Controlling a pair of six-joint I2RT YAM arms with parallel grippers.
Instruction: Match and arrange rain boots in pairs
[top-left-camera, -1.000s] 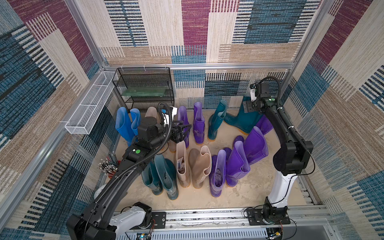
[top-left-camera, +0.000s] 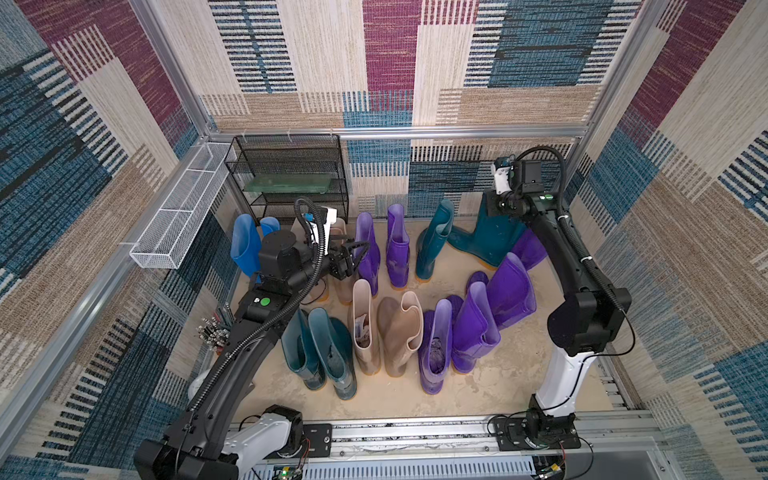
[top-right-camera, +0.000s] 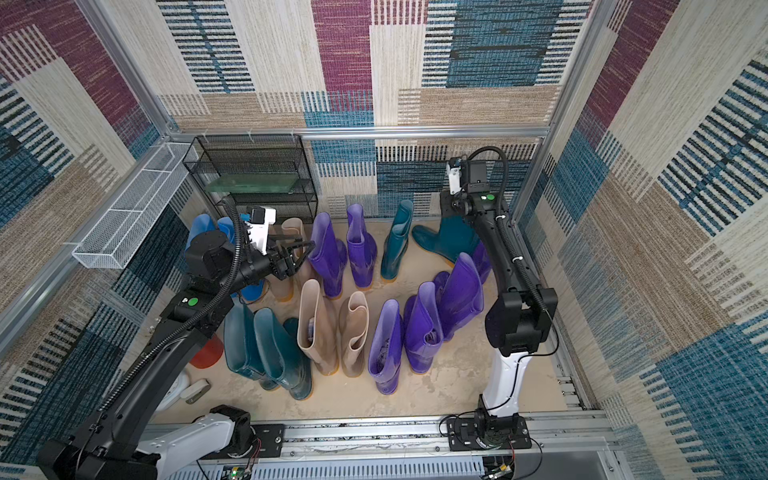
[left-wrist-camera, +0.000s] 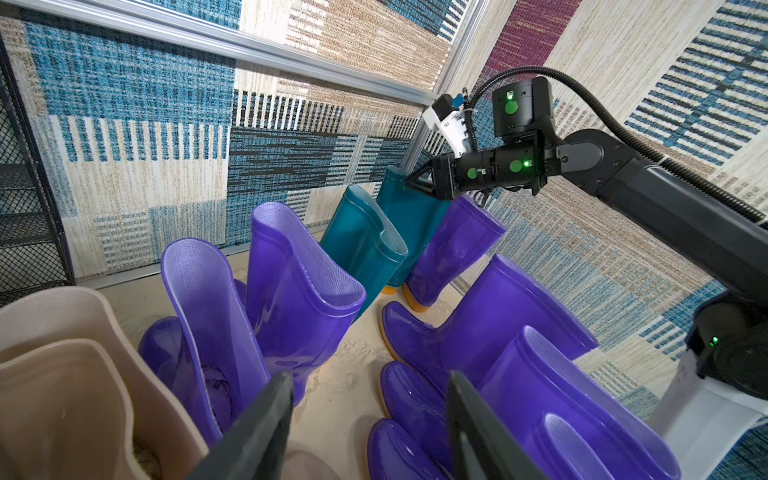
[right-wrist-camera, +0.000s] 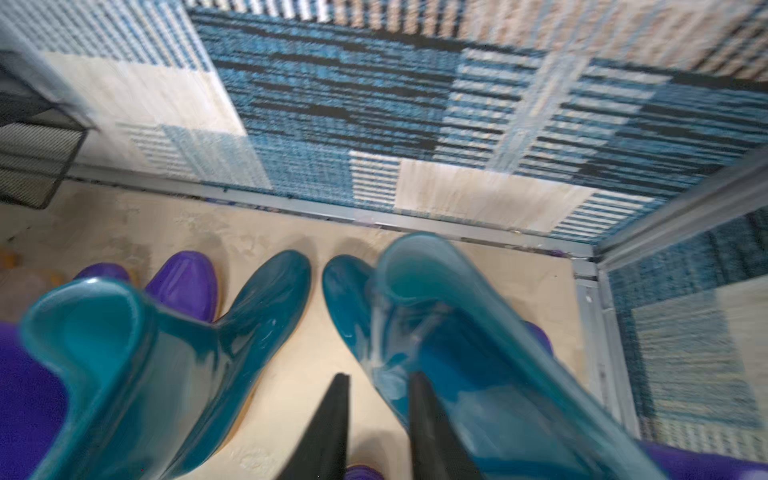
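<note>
A teal boot (right-wrist-camera: 496, 376) stands at the back right, and my right gripper is at its upper shaft, partly open. One finger overlaps the boot's near side in the right wrist view. A second teal boot (right-wrist-camera: 184, 360) stands apart to its left. My left gripper is open and empty, raised near the back-left boots. Purple boots (top-left-camera: 397, 248) stand at the back middle, with more purple boots (top-left-camera: 476, 328) at the front right. Beige boots (top-left-camera: 401, 332) and dark teal boots (top-left-camera: 332, 352) fill the front row.
Blue boots (top-left-camera: 246, 244) stand at the back left, partly behind my left arm. A black mesh rack (top-left-camera: 344, 172) is behind them. One purple boot (left-wrist-camera: 452, 248) is close beside the back-right teal boot. Bare floor (top-left-camera: 384, 404) runs along the front.
My left arm has shifted left and slightly back. My right gripper has swung slightly left, staying by the teal boot. Its fingers closed at the upper shaft of the back-right teal boot but did not catch hold of it. The boots appear unmoved.
</note>
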